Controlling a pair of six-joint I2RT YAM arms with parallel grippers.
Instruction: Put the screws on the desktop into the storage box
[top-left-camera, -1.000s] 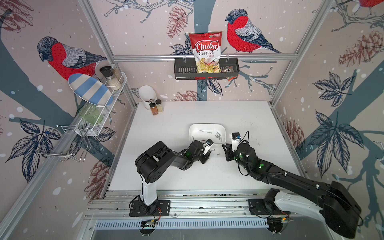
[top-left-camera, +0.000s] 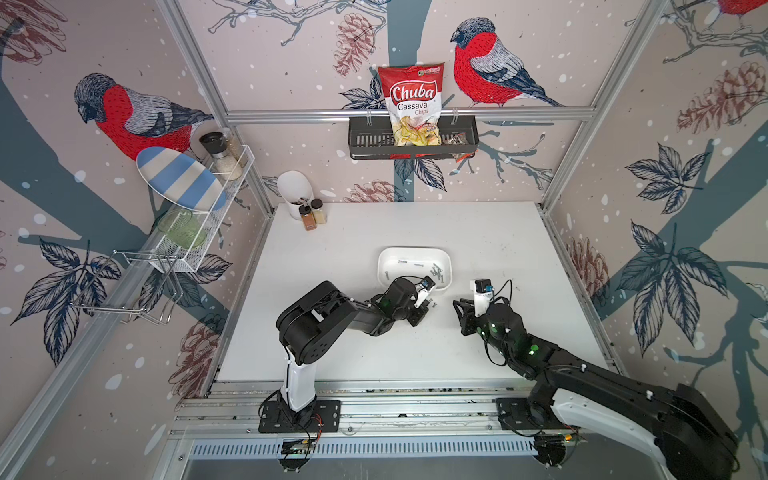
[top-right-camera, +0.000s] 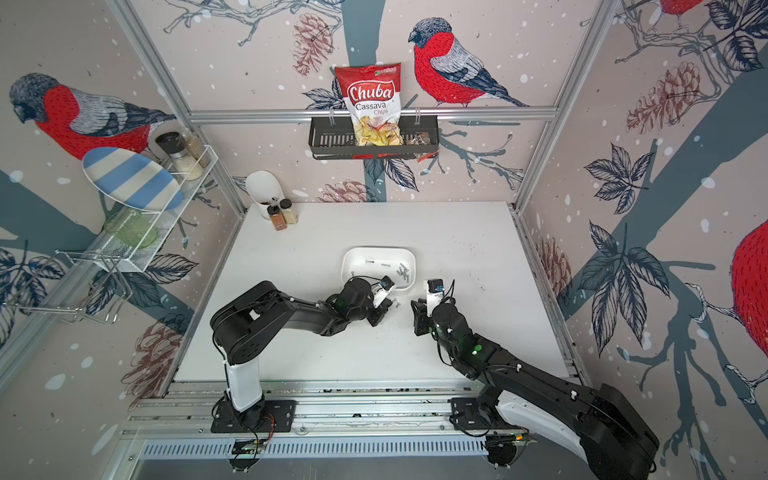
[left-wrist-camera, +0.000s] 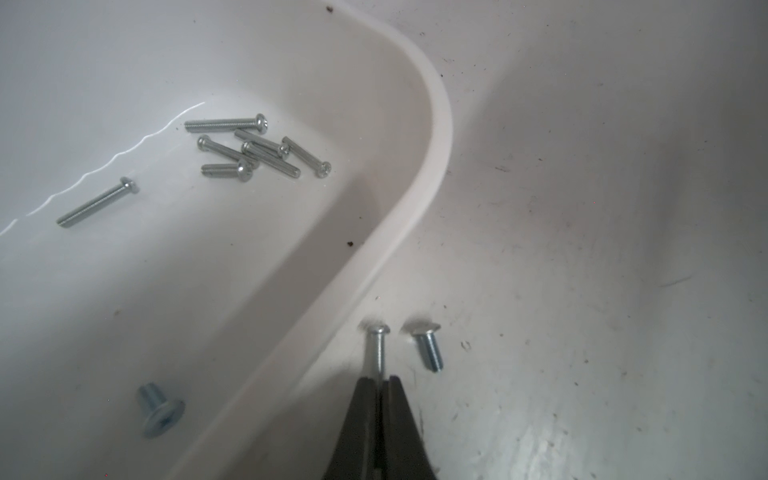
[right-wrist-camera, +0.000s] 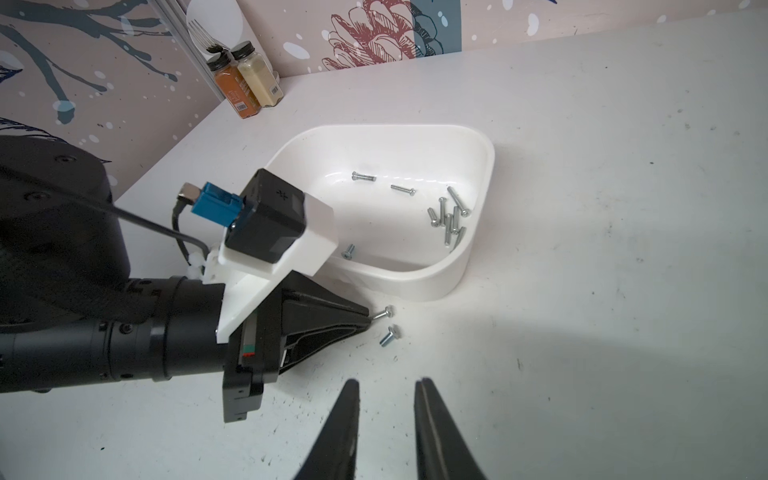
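Observation:
The white storage box (right-wrist-camera: 380, 148) holds several screws (left-wrist-camera: 216, 125). Just outside its front corner, two screws lie on the tabletop: a slim screw (left-wrist-camera: 379, 344) and a short, wide-headed screw (left-wrist-camera: 428, 348). My left gripper is shut with its tips at the slim screw's tail end; whether it grips it is unclear. My right gripper stands open, with empty space between its fingers, toward the front right of the loose screws.
Two spice jars (top-left-camera: 309, 218) stand at the back left. A wire rack (top-left-camera: 192, 248) is on the left wall and a black shelf (top-left-camera: 364, 144) with chips on the back wall. The tabletop right of the box is clear.
My left gripper has shifted slightly right. My right gripper has moved right and down in the top left view, away from the box.

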